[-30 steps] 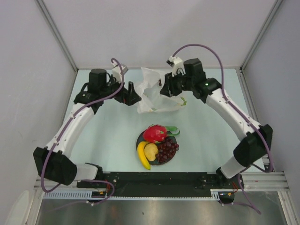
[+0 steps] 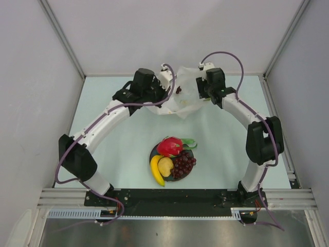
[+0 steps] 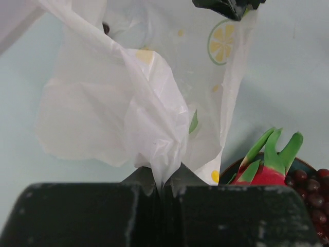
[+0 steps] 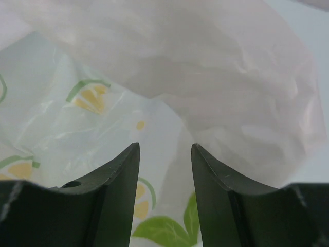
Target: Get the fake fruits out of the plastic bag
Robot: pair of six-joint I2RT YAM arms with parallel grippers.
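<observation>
The white plastic bag (image 2: 186, 109), printed with lemon slices and leaves, stands with its mouth spread near the back of the table. My left gripper is shut on a gathered fold of its film. At the other side of the mouth, my right gripper (image 2: 200, 87) is partly open, its fingers (image 4: 126, 175) a little apart with bag film in view beyond the gap. A small dark red thing (image 2: 178, 90) shows inside the bag. Whatever else may be in there is hidden by the film.
Toward the front, a dark plate (image 2: 152, 150) bears a red dragon fruit (image 2: 169, 146), a banana (image 2: 156, 171), a round yellow fruit (image 2: 165, 166) and dark grapes (image 2: 183, 164). Bare table (image 2: 231, 154) lies on both sides of it.
The left gripper went from open to shut, taking hold of the bag film, and moved right. The right gripper moved right.
</observation>
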